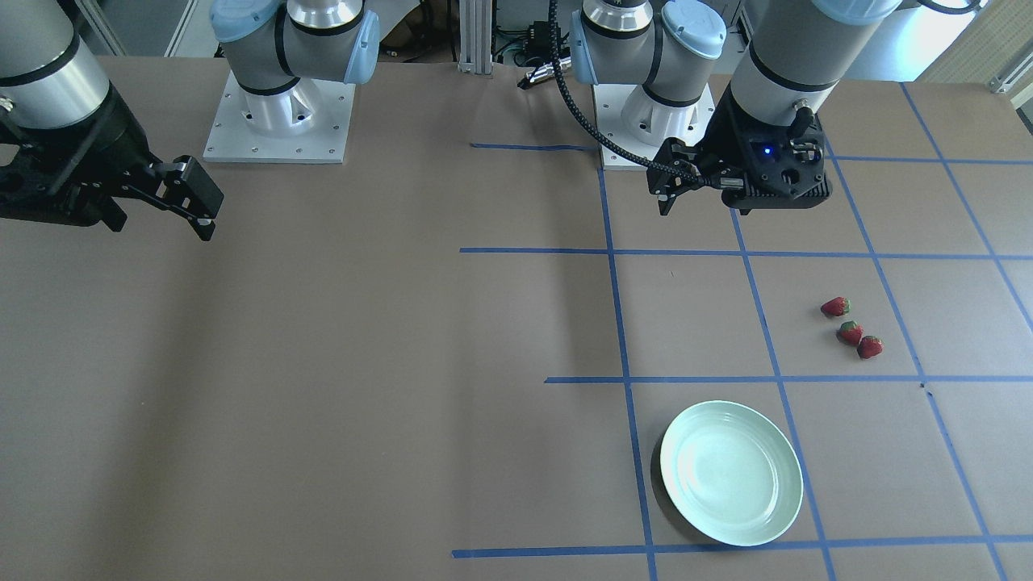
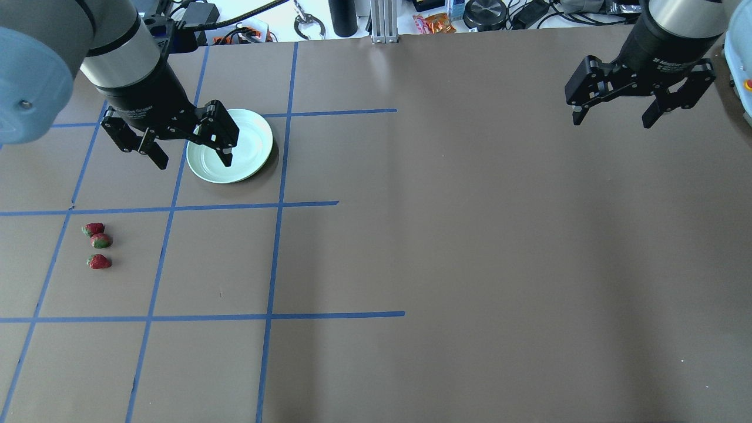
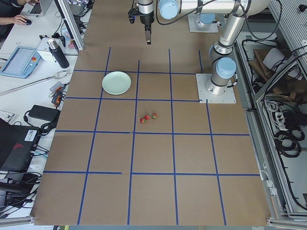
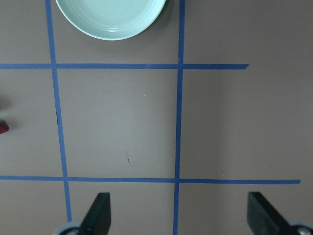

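Three red strawberries (image 1: 850,332) (image 2: 99,261) lie loose on the taped grid; in the left wrist view only part of one (image 4: 3,128) shows at the left edge. A pale mint plate (image 1: 731,471) (image 2: 230,145) rests empty on the grid, apart from the berries, cut off at the top of the wrist view (image 4: 110,19). My gripper (image 2: 194,161) hangs above the table, open, with nothing between its fingers; in the top view it partly covers the plate.
A second arm with a black gripper (image 2: 639,106) hangs at the right of the top view, over bare table (image 2: 507,247). Equipment and cables (image 3: 45,115) crowd the side bench outside the table. The middle of the table is clear.
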